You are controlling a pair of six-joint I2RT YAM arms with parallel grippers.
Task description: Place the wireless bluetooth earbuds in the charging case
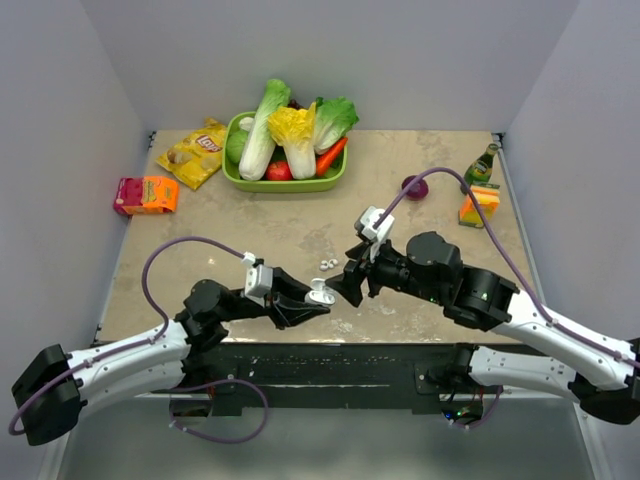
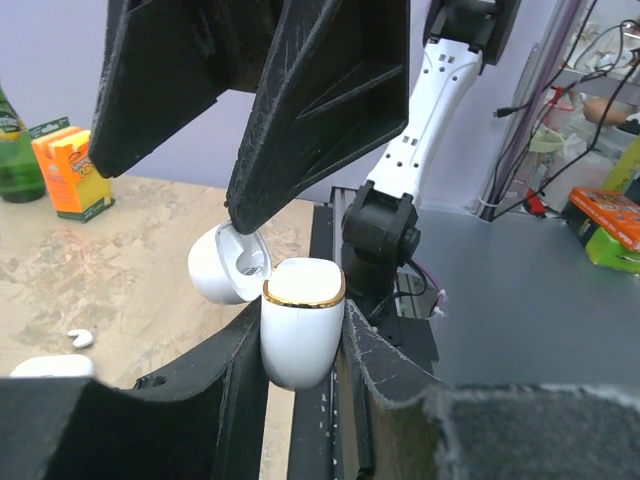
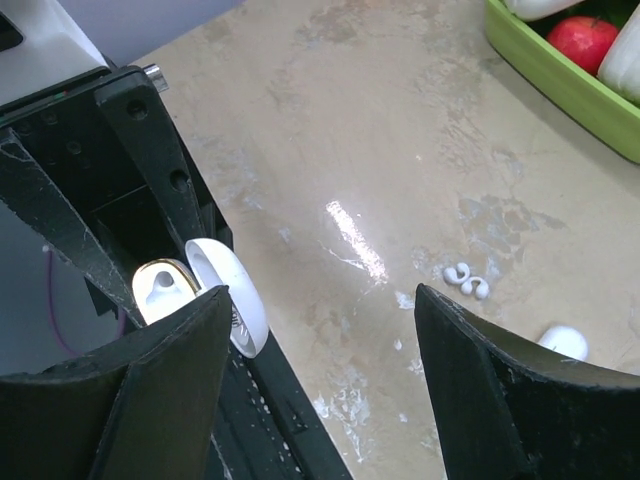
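The white charging case [image 2: 300, 330] is held in my left gripper [image 1: 308, 305], shut on its body, with its lid [image 3: 230, 285] raised. My right gripper [image 1: 355, 280] stands part open at the lid's side; in the left wrist view one of its black fingers is at the lid's edge, and in the right wrist view nothing shows between its fingers. The two white earbuds [image 3: 467, 280] lie on the table behind the grippers. Another rounded white object [image 3: 563, 340] lies on the table to their right in the right wrist view.
A green basket of vegetables [image 1: 245, 180] stands at the back. Snack packs [image 1: 150, 195] are at the left; a bottle [image 1: 480, 165], juice carton [image 1: 480, 205] and onion [image 1: 415, 188] are at the right. The table's front edge runs below both grippers.
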